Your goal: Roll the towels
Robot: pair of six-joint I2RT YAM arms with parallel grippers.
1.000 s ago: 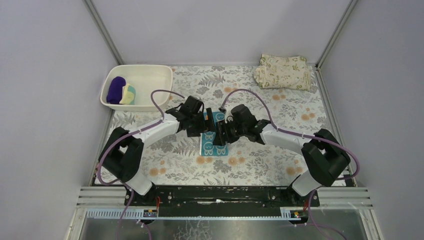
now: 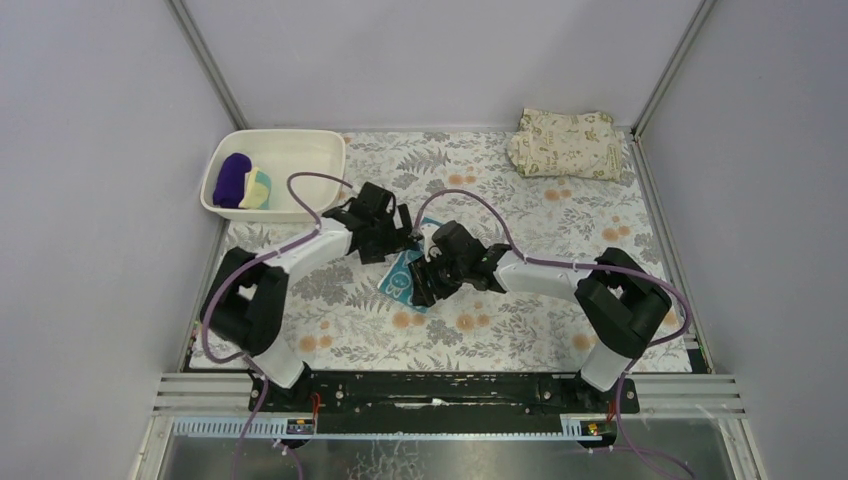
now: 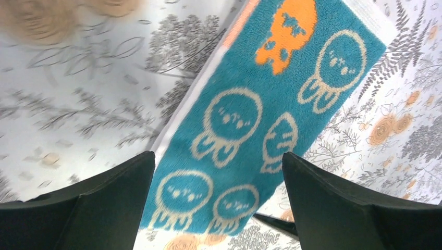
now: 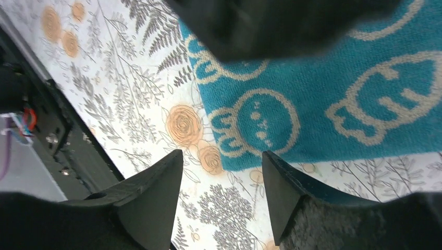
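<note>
A folded teal towel (image 2: 397, 284) with pale and orange animal figures lies flat on the floral cloth at mid-table, slanted in the top view. In the left wrist view the towel (image 3: 250, 125) stretches between the fingers of my left gripper, which is open above it and holds nothing. My right gripper is partly open at a corner of the towel (image 4: 271, 130), nothing gripped between its fingers. Both arms partly cover the towel from above.
A white bin (image 2: 305, 160) at the back left holds a purple roll (image 2: 232, 180) and a yellow-and-teal roll (image 2: 257, 188). Folded cream towels (image 2: 566, 145) lie at the back right. The table's front and right side are clear.
The towel has turned from nearly straight to slanted, its near end shifting left. My right gripper moved left and nearer the front; the left gripper went left and farther back.
</note>
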